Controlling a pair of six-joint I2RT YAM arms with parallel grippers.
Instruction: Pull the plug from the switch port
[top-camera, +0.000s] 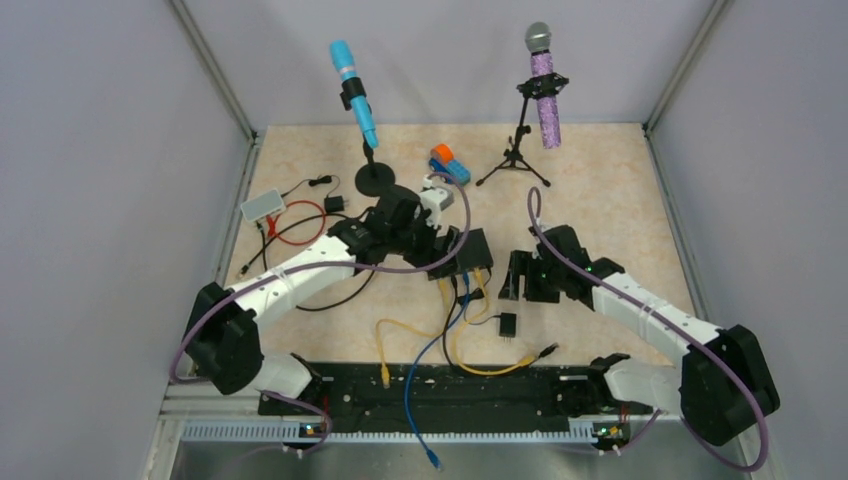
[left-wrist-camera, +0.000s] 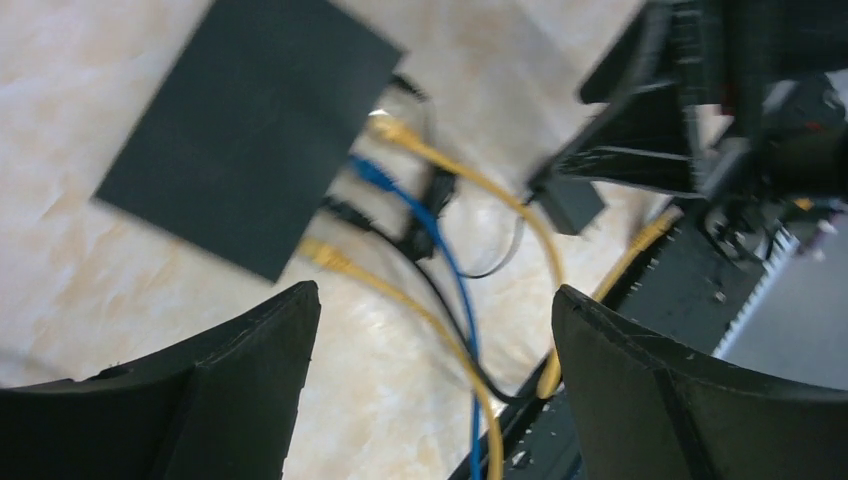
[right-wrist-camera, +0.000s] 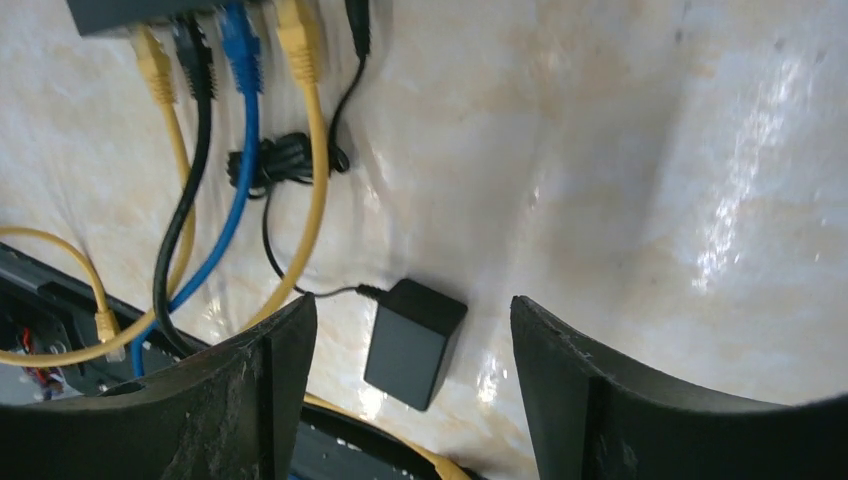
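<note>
The black switch (top-camera: 474, 248) lies flat in the middle of the table. Along its front edge sit a yellow plug (right-wrist-camera: 153, 65), a black plug (right-wrist-camera: 192, 58), a blue plug (right-wrist-camera: 240, 48), a second yellow plug (right-wrist-camera: 297, 42) and a thin black power plug (right-wrist-camera: 358, 25), all at their ports. My left gripper is open above the switch's left part, covering some of it in the top view; nothing is between its fingers. Off to the switch's right, my right gripper also stands open and empty, over the table.
A black power adapter (top-camera: 508, 325) lies in front of the right gripper. Cables trail over the front edge, among them a loose blue end (top-camera: 433, 459). Behind are a toy car (top-camera: 450, 165) and two microphone stands. Bare table (top-camera: 620, 220) extends on the right.
</note>
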